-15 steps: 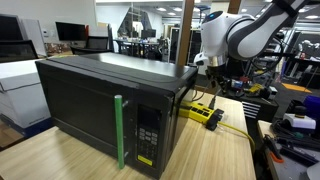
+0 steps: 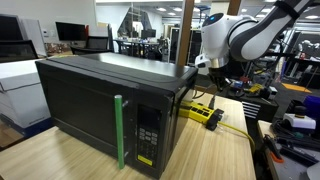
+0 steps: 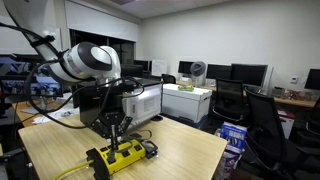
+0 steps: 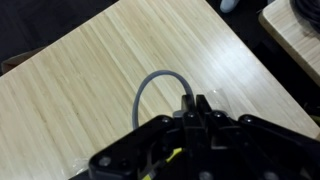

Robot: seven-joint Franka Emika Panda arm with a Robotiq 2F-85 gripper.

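My gripper is shut on the end of a grey cable (image 4: 165, 73), which arcs up and back down beside it in the wrist view. The plug at that end is hidden by the dark fingers. In exterior view 2 the gripper (image 3: 113, 138) points down right at a yellow power strip (image 3: 128, 155); whether plug and strip touch, I cannot tell. The strip (image 2: 203, 112) also shows in exterior view 1, lying on the wooden table behind the black microwave (image 2: 110, 100).
A green handle (image 2: 119, 130) runs down the microwave's front. From the strip a yellow cord (image 2: 237, 130) trails over the table. The wooden table top (image 3: 185, 145) is bare right of the strip in exterior view 2. Office chairs (image 3: 268, 125) stand beyond its edge.
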